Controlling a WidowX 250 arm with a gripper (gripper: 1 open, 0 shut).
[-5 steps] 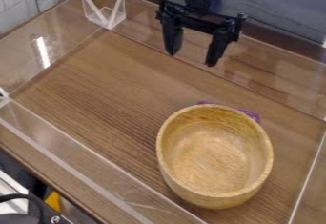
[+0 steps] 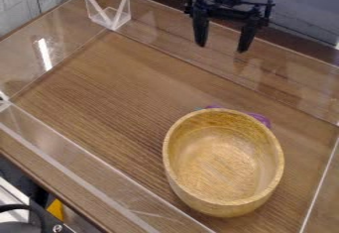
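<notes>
My black gripper (image 2: pixel 224 25) hangs open at the top centre, high over the wooden tray floor, with its two fingers apart and nothing between them. A large wooden bowl (image 2: pixel 223 181) stands in the lower right. A small purple object (image 2: pixel 256 119) lies just behind the bowl, mostly hidden by it.
A clear plastic V-shaped piece (image 2: pixel 109 11) sits at the back left corner. The wooden floor (image 2: pixel 106 98) is clear across the left and middle, bordered by raised walls at the back and left.
The gripper has moved back and up in the view, away from the bowl, and a little to the right. The bowl and purple object have not moved.
</notes>
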